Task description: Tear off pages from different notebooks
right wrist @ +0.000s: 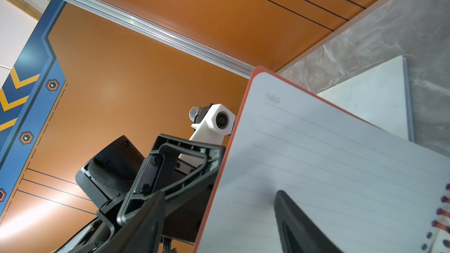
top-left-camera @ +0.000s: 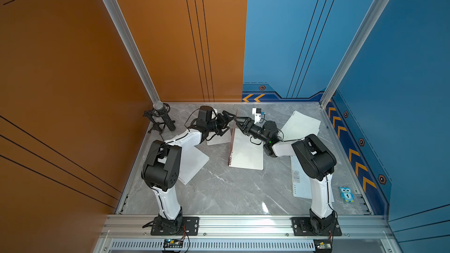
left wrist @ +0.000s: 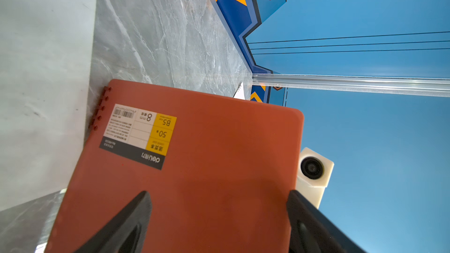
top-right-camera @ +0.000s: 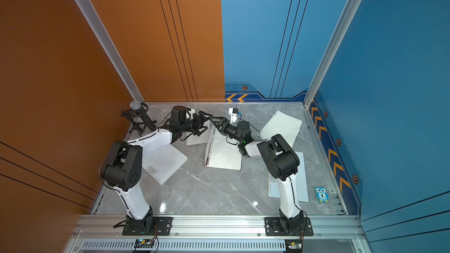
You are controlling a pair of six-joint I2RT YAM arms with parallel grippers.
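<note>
A spiral notebook lies open in the middle of the table, lined pages facing up. Its red cover stands raised along the binding, its labelled outside filling much of the left wrist view. The right wrist view faces a lined white page raised with that cover. My left gripper is part open at the cover's free edge, one finger overlapping the red face. My right gripper is also part open; the cover's edge runs between its separated fingers. Neither gripper shows a clear grip on the cover.
A white notebook lies at left, partly under the left arm. Another sits at back right, with a pale blue notebook below it. A microphone on a tripod stands back left. The front middle is clear.
</note>
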